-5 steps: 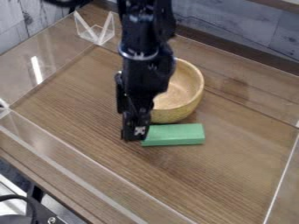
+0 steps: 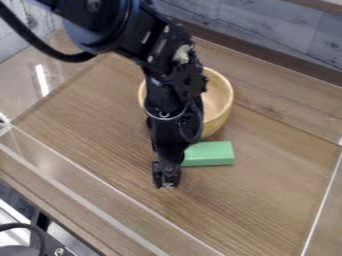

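Observation:
The black gripper (image 2: 167, 170) reaches down low over the wooden table, just in front of the wooden bowl (image 2: 218, 100) and at the left end of a green block (image 2: 210, 154). Its fingertips are dark and hard to make out against the arm; whether anything is between them cannot be seen. The arm hides the left part of the bowl and part of the block.
The wooden table (image 2: 80, 140) is clear to the left and on the right. A grey back wall (image 2: 267, 40) runs behind it. A black cable lies at the lower left edge.
The gripper has moved down and toward the front of the table, now lower beside the green block's left end. The block and bowl look unmoved.

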